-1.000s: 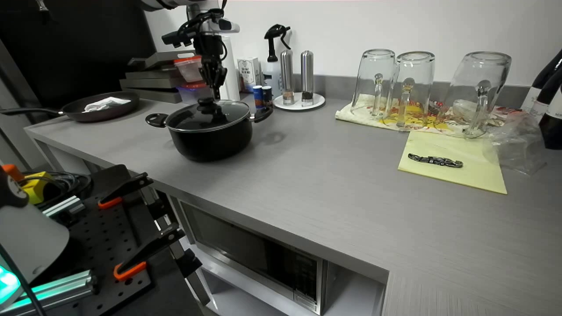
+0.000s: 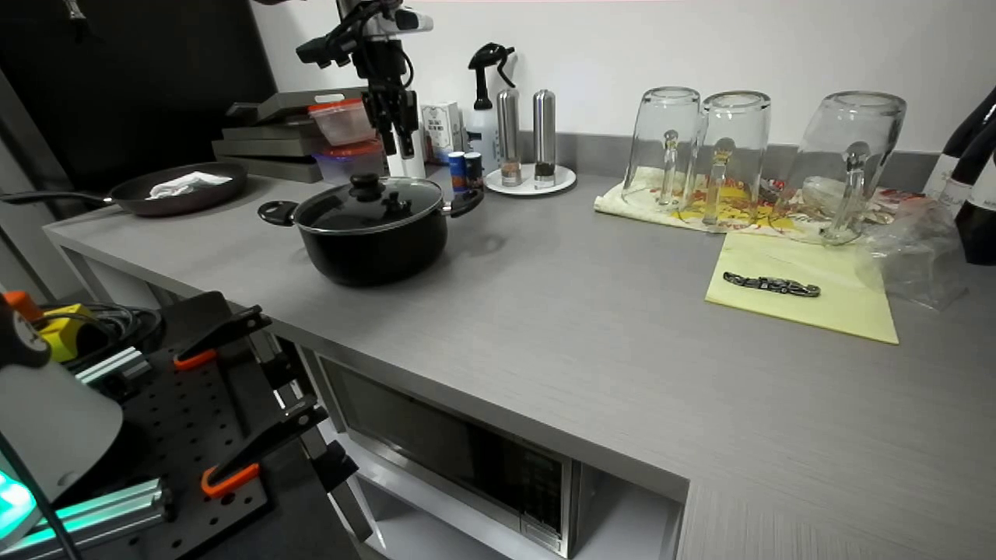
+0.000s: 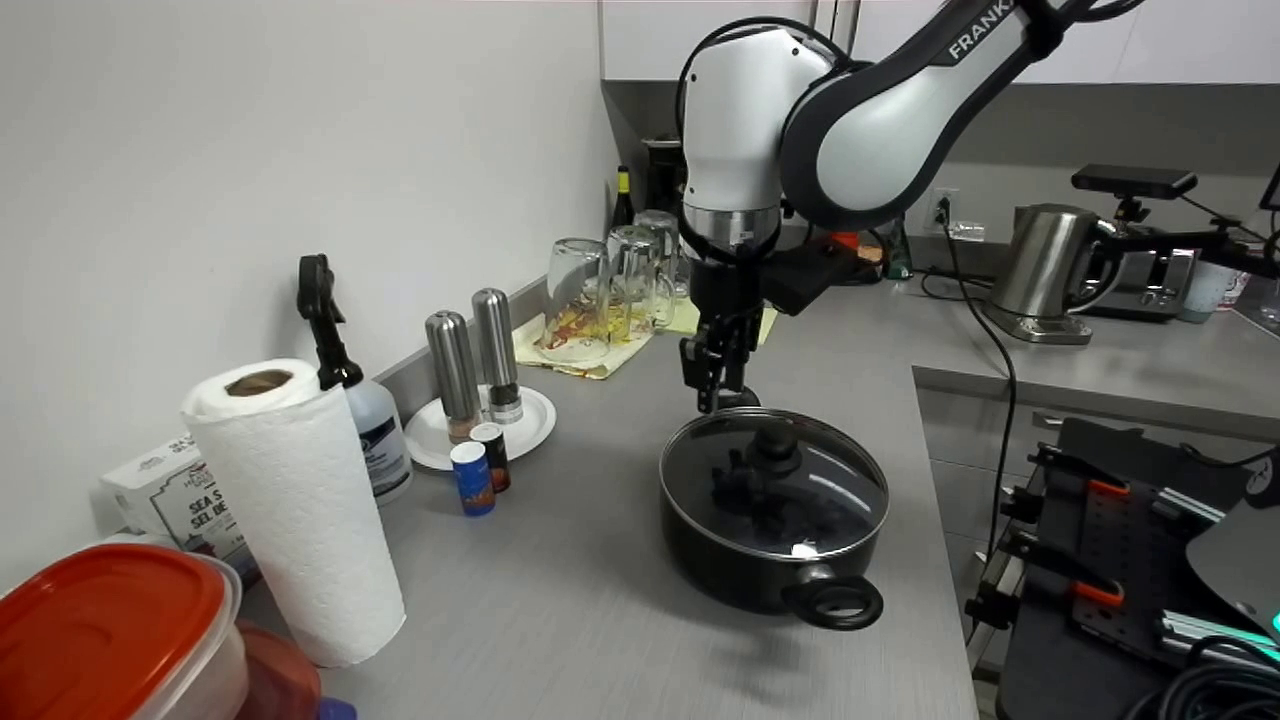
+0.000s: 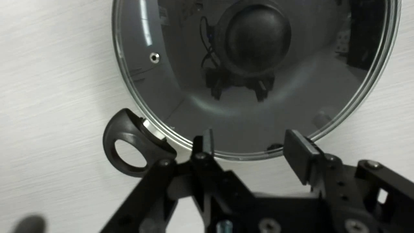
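A black two-handled pot [image 2: 373,247] stands on the grey counter, covered by its glass lid [image 3: 828,468]. The lid's round black knob [image 4: 258,38] shows in the upper part of the wrist view, ahead of the fingers. My gripper is over the near part of the lid, its fingers spread with nothing between them. In exterior view 1 the gripper [image 2: 394,149] hangs above the pot, clear of the knob. One pot handle [image 4: 126,145] lies just left of the fingers.
Behind the pot are two small shakers [image 3: 473,478], a white plate [image 3: 540,420] with two tall mills, and a paper towel roll [image 3: 306,528]. Upturned glass mugs [image 2: 658,149] stand farther right. A frying pan [image 2: 224,191] is at left. The counter's middle [image 2: 579,308] is clear.
My gripper has risen off the lid's knob and shifted slightly right in exterior view 1. Its fingers, close together before, are now apart. The pot and lid have stayed put.
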